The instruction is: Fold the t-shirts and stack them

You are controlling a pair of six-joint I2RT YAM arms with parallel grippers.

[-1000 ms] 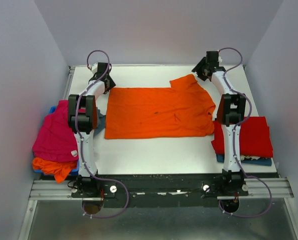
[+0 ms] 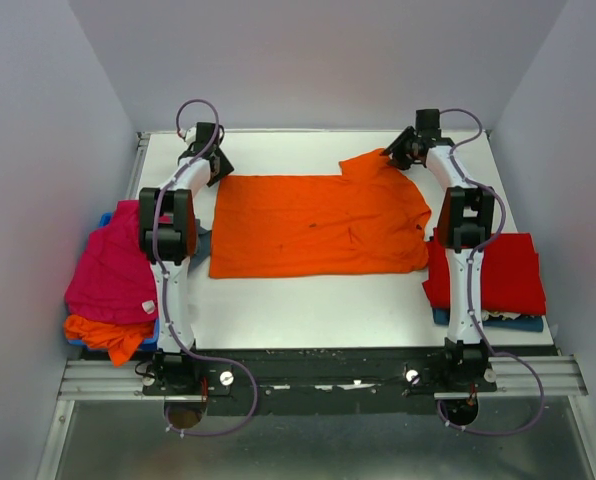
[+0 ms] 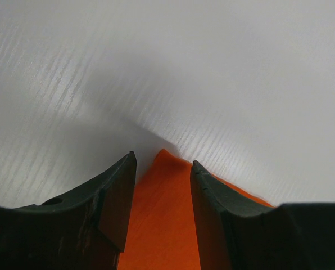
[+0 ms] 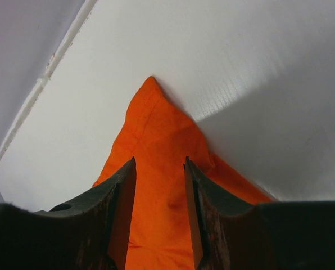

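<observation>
An orange t-shirt (image 2: pixel 308 225) lies spread on the white table, its right side bunched and creased. Over its far left corner my left gripper (image 2: pixel 221 178) is open; in the left wrist view that orange corner (image 3: pixel 166 160) shows between the parted fingers. At the shirt's far right edge my right gripper (image 2: pixel 390 156) stands part open. The right wrist view has orange cloth (image 4: pixel 162 135) below and beyond the parted fingertips, with a small raised fold close to the right finger (image 4: pixel 194 197). Whether that finger touches the cloth I cannot tell.
On the left, a blue bin (image 2: pixel 105 219) is heaped with pink cloth (image 2: pixel 108 265) and an orange piece (image 2: pixel 108 333). Red cloth (image 2: pixel 498 270) covers a blue container (image 2: pixel 518 323) on the right. The table's front (image 2: pixel 318 315) is bare.
My right gripper has lowered slightly toward the shirt's far right edge, and its fingers look closer together. The left gripper has hardly moved. The shirt lies as before.
</observation>
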